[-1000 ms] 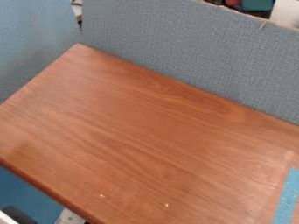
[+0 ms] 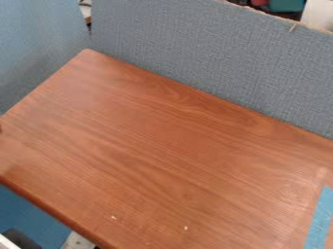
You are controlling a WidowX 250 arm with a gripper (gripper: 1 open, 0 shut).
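Observation:
A bare wooden table top point(image 2: 163, 146) with reddish grain fills most of the camera view, marked by a few tiny pale specks near its front. A strip of blue tape point(image 2: 318, 219) lies at its right side. No gripper is clearly visible; at most a tiny dark sliver shows at the far left edge, too small to identify.
Grey-blue fabric partitions point(image 2: 215, 63) stand behind the table and along the left. The table surface is clear. Some dark and white items sit beyond the partition at top right and below the table's lower-left edge.
A tiny dark sliver has appeared at the left edge of the view beside the table. Otherwise nothing visibly differs.

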